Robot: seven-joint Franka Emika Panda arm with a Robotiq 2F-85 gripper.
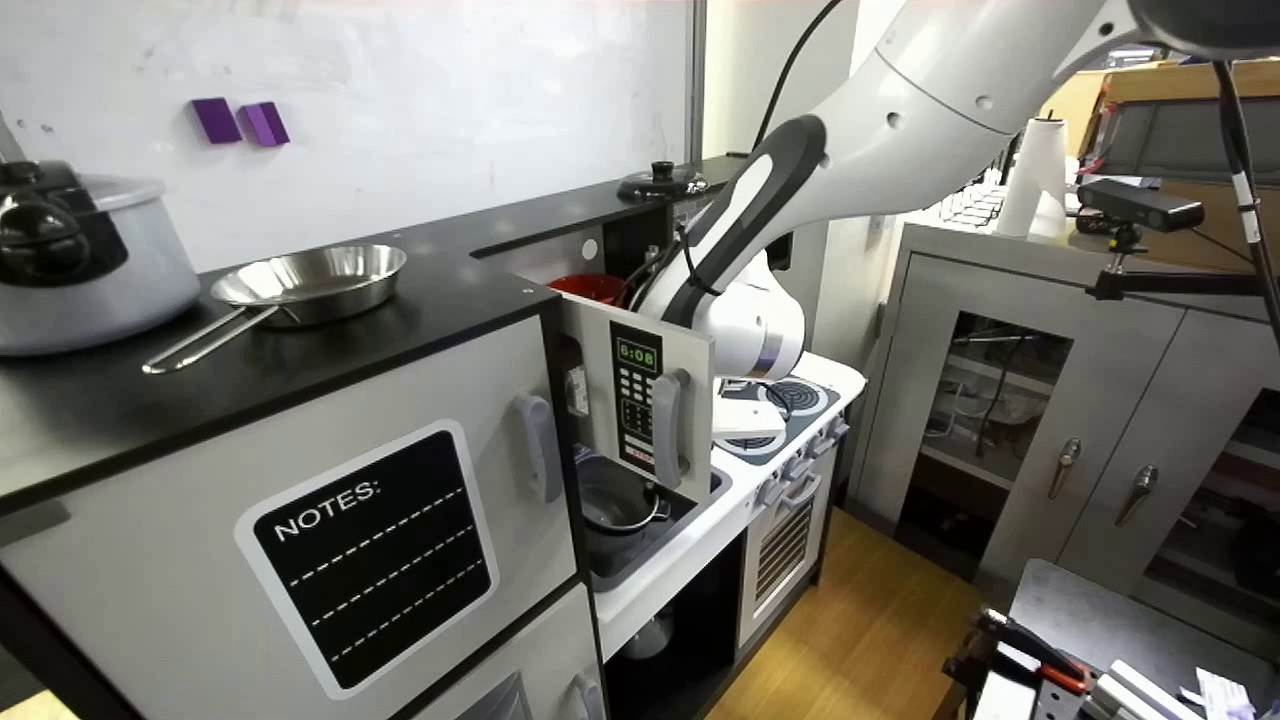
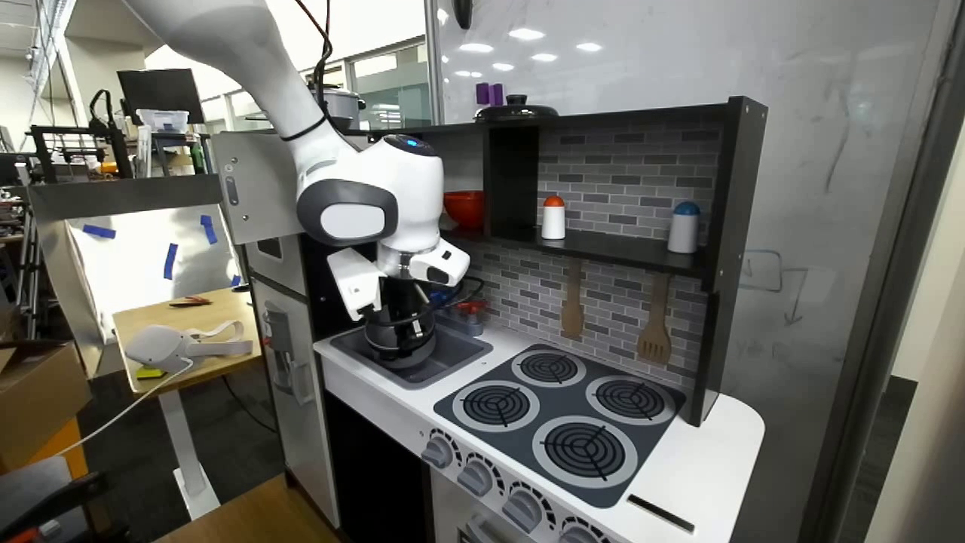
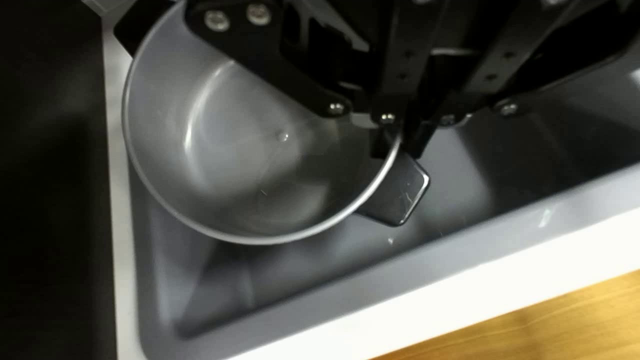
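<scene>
A dark pot (image 3: 252,156) with a grey inside and black side handles is at the sink (image 3: 384,258), seen from above in the wrist view. My gripper is shut on the pot's rim beside one handle (image 3: 399,189), with one finger inside the wall and the other outside. In exterior view 2 the pot (image 2: 399,336) sits within the sink's outline below my hand; whether its base touches the basin I cannot tell. The open microwave door partly hides the pot (image 1: 614,494) in exterior view 1.
The microwave door (image 1: 696,360) juts out close to my arm. Right of the sink lies a stovetop (image 2: 561,416) with bare burners. A red bowl (image 2: 464,208) sits on the shelf behind the hand. A steel pan (image 1: 324,282) rests on the upper counter.
</scene>
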